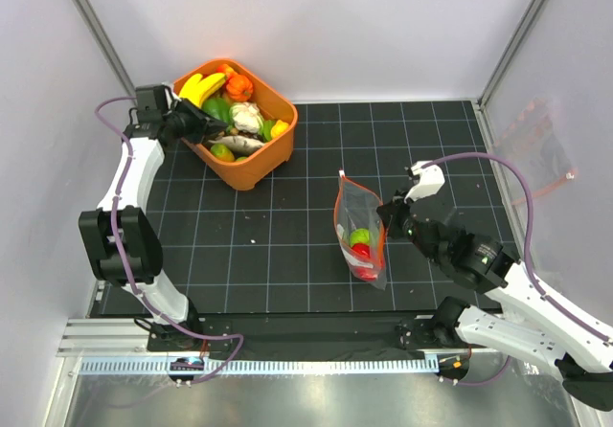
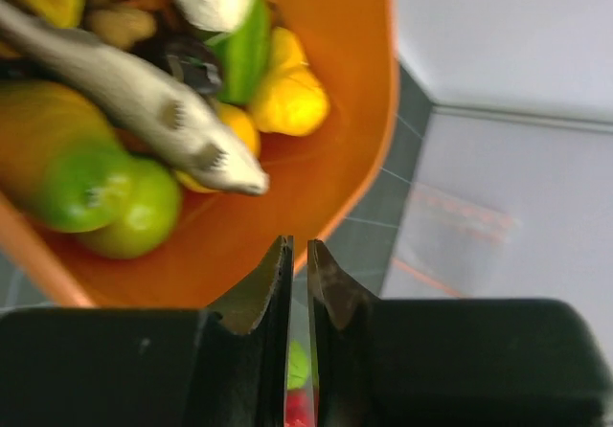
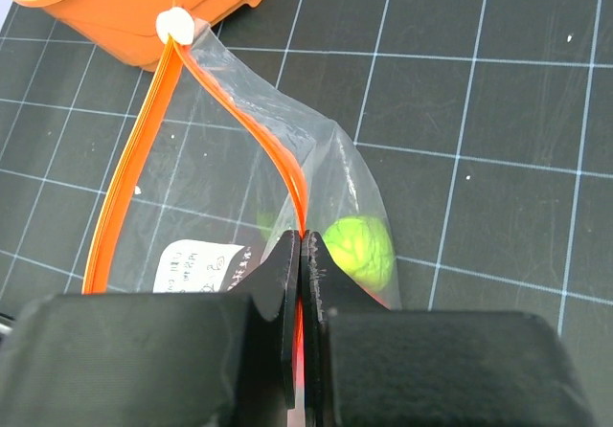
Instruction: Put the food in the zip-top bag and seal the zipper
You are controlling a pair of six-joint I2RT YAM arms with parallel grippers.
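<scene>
My right gripper is shut on the orange-edged rim of the zip top bag [image 1: 356, 207], which stands on the tiles at centre right; a green ball-like food [image 3: 356, 250] and red food [image 1: 364, 272] show inside. My left gripper is shut with nothing between its fingers, over the near-left part of the orange bin [image 1: 249, 173]. In the bin are bananas [image 1: 196, 87], an orange pepper [image 1: 239, 88], cauliflower [image 1: 246, 117], a fish [image 2: 163, 111], green fruit [image 2: 134, 221] and a yellow pepper [image 2: 292, 97].
The dark tiled floor [image 1: 259, 255] is clear between bin and bag and at the back right. White walls surround the workspace, and a metal rail runs along the front edge.
</scene>
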